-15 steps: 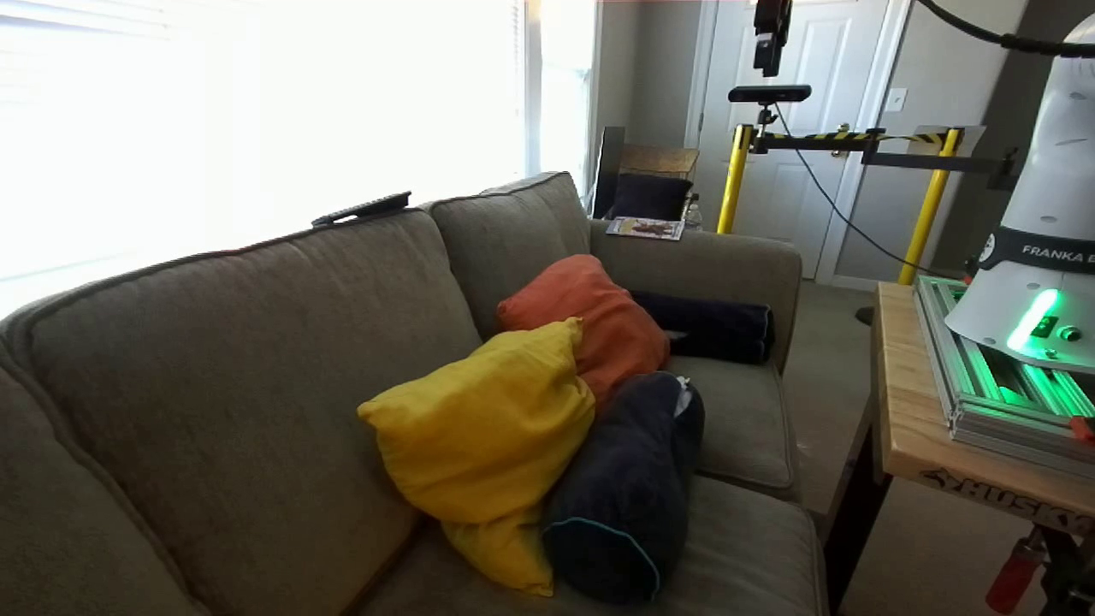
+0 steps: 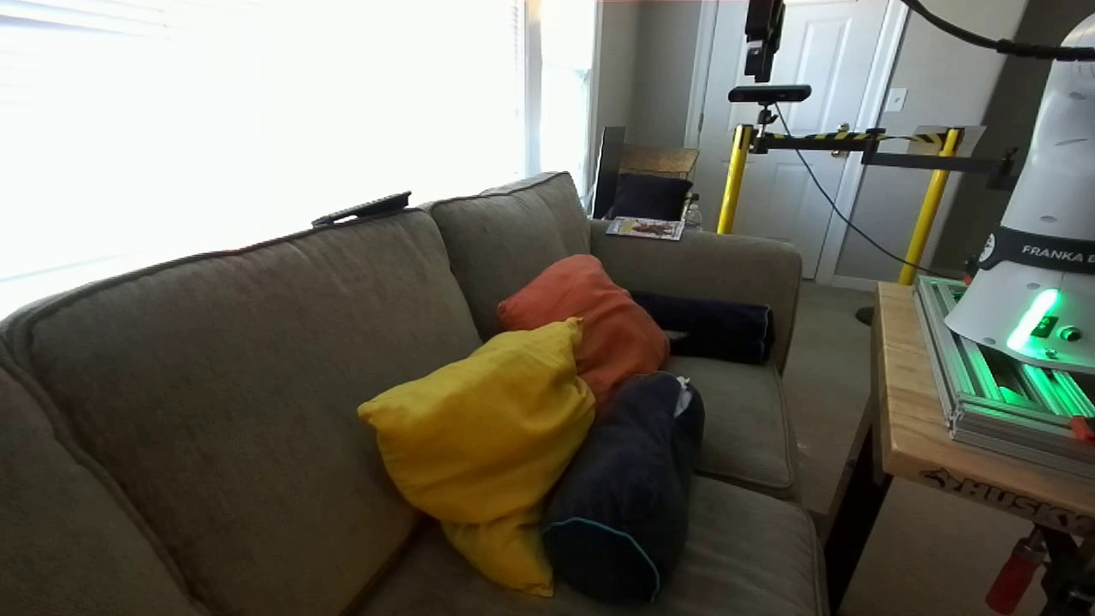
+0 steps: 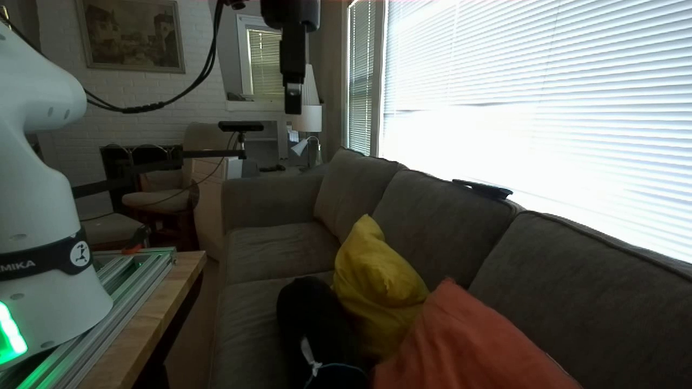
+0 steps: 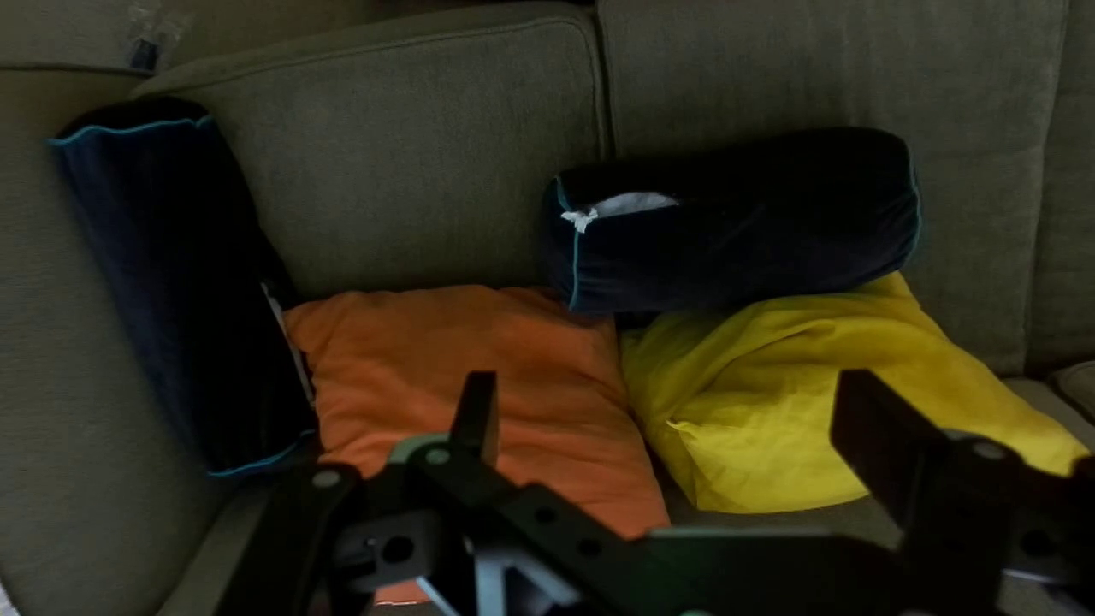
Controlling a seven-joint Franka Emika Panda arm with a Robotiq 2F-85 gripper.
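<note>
High above the couch, clear of every cushion, my gripper is open and empty, its two fingers spread wide in the wrist view. Beneath it lie an orange pillow (image 4: 462,354) and, to the right, a crumpled yellow pillow (image 4: 780,400). A dark navy bolster (image 4: 739,231) with light blue piping rests on the seat, touching the yellow pillow; white stuffing or lining shows at one end. Another navy bolster (image 4: 185,277) lies along the couch arm beside the orange pillow. In exterior view 1 the yellow pillow (image 2: 482,421) leans partly over the orange one (image 2: 590,308).
A dark remote-like object (image 2: 364,209) sits on top of the couch back (image 2: 267,308). A magazine (image 2: 644,228) lies on the far armrest. The wooden workbench (image 3: 175,285) carrying the arm's base stands in front of the couch. Much of the seat (image 3: 272,249) is bare.
In exterior view 1 my gripper has shifted slightly left and down, and the cable with it. The pillows and bolsters have stayed put.
</note>
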